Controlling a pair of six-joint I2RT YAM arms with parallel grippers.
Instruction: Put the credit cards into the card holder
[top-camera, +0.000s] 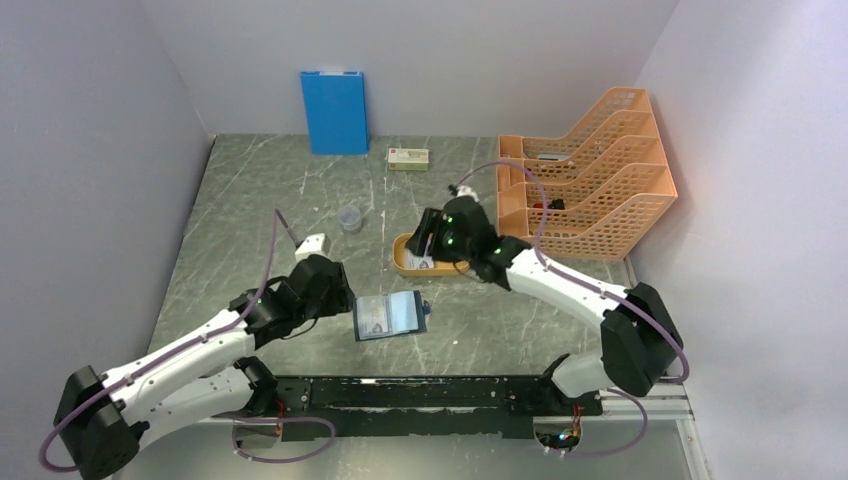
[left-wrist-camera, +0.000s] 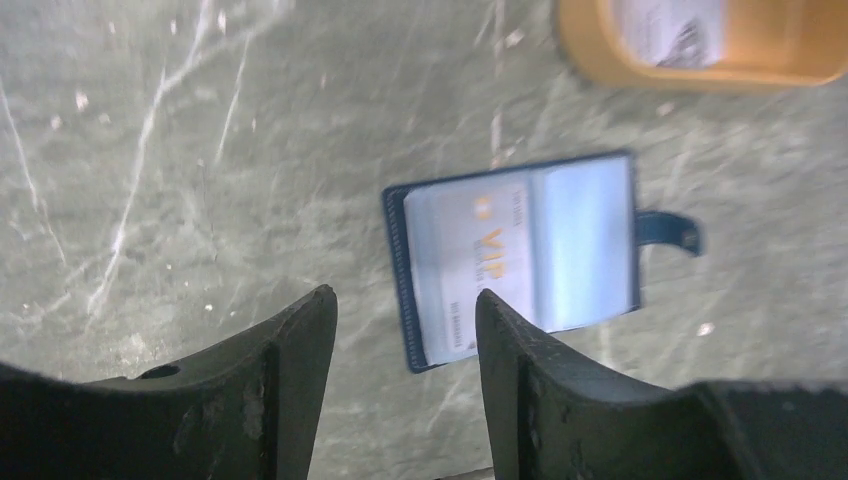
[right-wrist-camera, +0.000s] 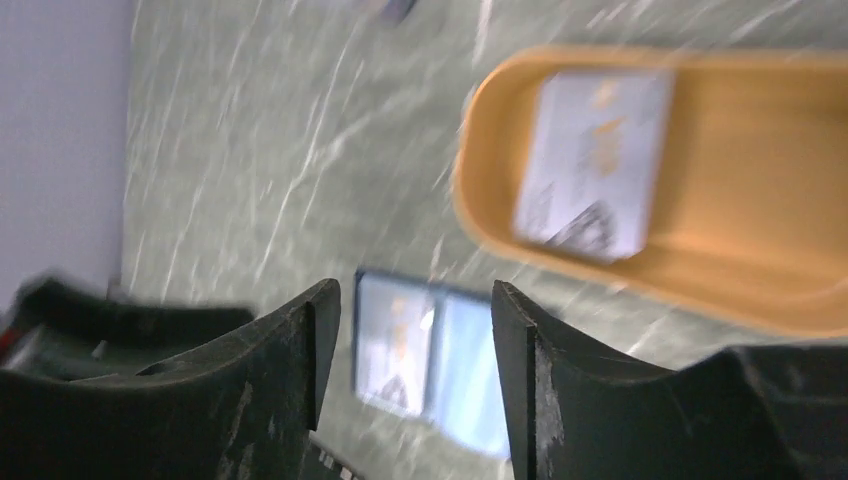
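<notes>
The card holder (left-wrist-camera: 400, 275) lies open on the table, its strap to the right. A pale card with gold "VIP" lettering (left-wrist-camera: 492, 245) shows in its left sleeve; the right sleeve (left-wrist-camera: 585, 240) looks empty. Another white card with gold letters (right-wrist-camera: 597, 160) rests at the left end of an orange tray (right-wrist-camera: 487, 150). Beside the holder's left edge, my left gripper (top-camera: 350, 300) hangs with its fingers apart and nothing between them. Over the tray's near-left part, my right gripper (top-camera: 424, 240) also stands open and empty; in its wrist view the holder appears beyond the fingertips.
A tall orange rack (top-camera: 590, 190) fills the right back of the table. Farther back stand a small box (top-camera: 408, 159) and a blue panel (top-camera: 335, 112). A clear cup (top-camera: 350, 218) sits left of the tray. The left side of the table is bare.
</notes>
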